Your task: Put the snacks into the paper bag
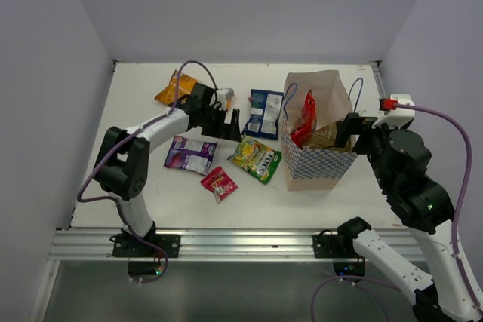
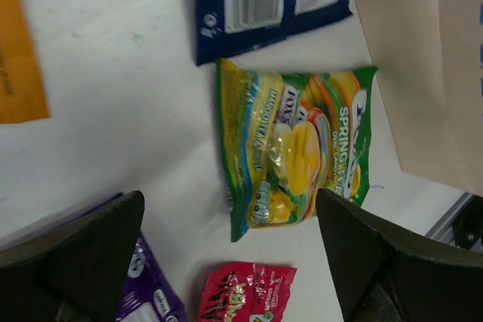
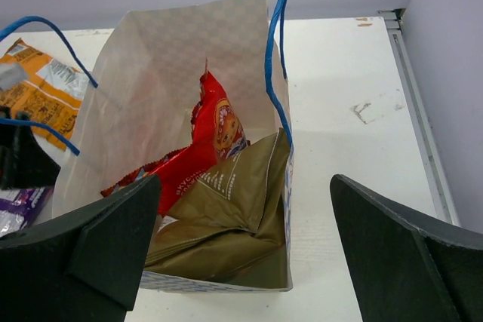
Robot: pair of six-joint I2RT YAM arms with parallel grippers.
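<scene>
The paper bag (image 1: pixel 315 173) stands right of centre, holding a red pack (image 3: pixel 198 157) and an olive-gold pack (image 3: pixel 229 210). My open right gripper (image 1: pixel 350 127) is over its right side. My left gripper (image 1: pixel 226 127) is open above the table, just over the upper left of the green-yellow snack pack (image 1: pixel 256 159), which lies right of centre in the left wrist view (image 2: pixel 298 148). Also on the table lie a navy pack (image 1: pixel 264 111), a purple pack (image 1: pixel 189 157), a small red pack (image 1: pixel 219 185) and an orange pack (image 1: pixel 167 91), partly hidden by the left arm.
The table (image 1: pixel 121 96) has free room at its left and at its right beside the bag. Walls surround the back and sides, and a metal rail (image 1: pixel 241 240) runs along the front edge.
</scene>
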